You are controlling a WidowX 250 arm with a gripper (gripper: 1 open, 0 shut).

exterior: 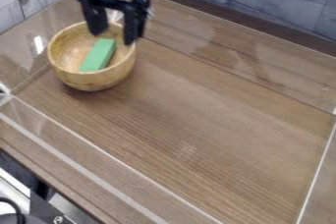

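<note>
The dark arm with its gripper (109,17) reaches over the back of a round tan bowl (118,76) at the upper left. A green block (97,56) lies in the bowl, just below the gripper's fingers and tilted along the bowl's length. The gripper appears open, with its fingers above the block and nothing seen between them. Its upper part is blurred.
The wooden table (223,120) is clear to the right and in front of the bowl. A light wall edge runs along the left, and a dark cable lies at the lower left corner.
</note>
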